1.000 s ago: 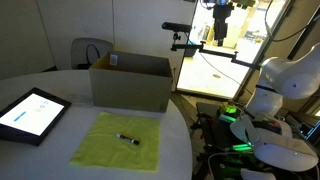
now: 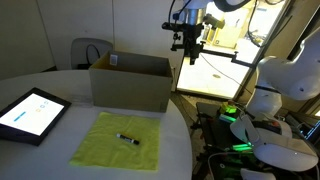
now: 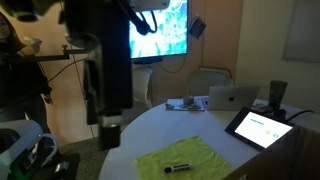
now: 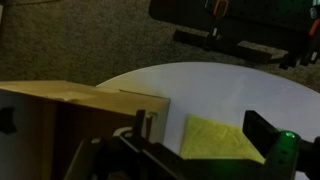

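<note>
A dark marker-like object with a pale end lies on the yellow-green cloth on the white table. In exterior view 2 the same small object shows near the cloth's front. An open-topped cardboard box stands at the table's back right. My gripper hangs in the air to the right of the box, well away from the cloth. In the wrist view its two dark fingers stand wide apart, with nothing seen between them; the cloth appears beyond the gap.
A lit tablet lies at the table's left. Farther back are a laptop and a dark cup. The box's raised flap and walls are close to my left finger in the wrist view. Bare table surrounds the cloth.
My gripper has moved left, from the far right edge toward the box. Box, cloth, small dark object and tablet have stayed put.
</note>
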